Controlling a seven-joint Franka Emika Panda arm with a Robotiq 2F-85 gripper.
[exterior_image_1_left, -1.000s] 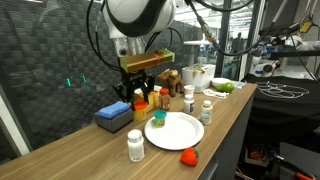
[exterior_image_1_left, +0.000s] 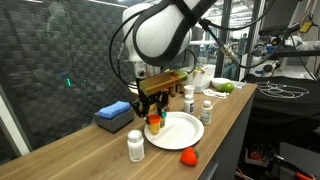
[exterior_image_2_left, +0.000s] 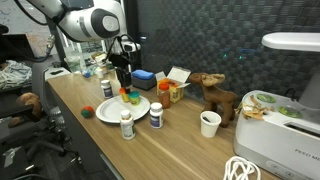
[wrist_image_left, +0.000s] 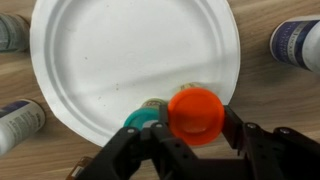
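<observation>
In the wrist view an orange-red lidded item (wrist_image_left: 195, 115), seen from above, sits between the fingers of my gripper, which is shut on it. It overlaps the rim of the white plate (wrist_image_left: 110, 65). Close beside it is a teal-topped item (wrist_image_left: 142, 117). From the first exterior view, the orange item (exterior_image_1_left: 154, 123) shows under the gripper at the plate's left edge; whether it rests on the plate I cannot tell. The second exterior view also has the teal item (exterior_image_2_left: 133, 97) on the plate.
A white bottle (exterior_image_1_left: 136, 146) and a red toy strawberry (exterior_image_1_left: 189, 157) stand near the plate. Several bottles, a blue-topped box (exterior_image_1_left: 114, 112) and a brown toy animal (exterior_image_2_left: 216, 94) surround it. The table's front left is bare wood.
My gripper has moved down and rightward with the orange item, from left of the plate to its left edge, close to the teal item. The plate and toy strawberry have not moved.
</observation>
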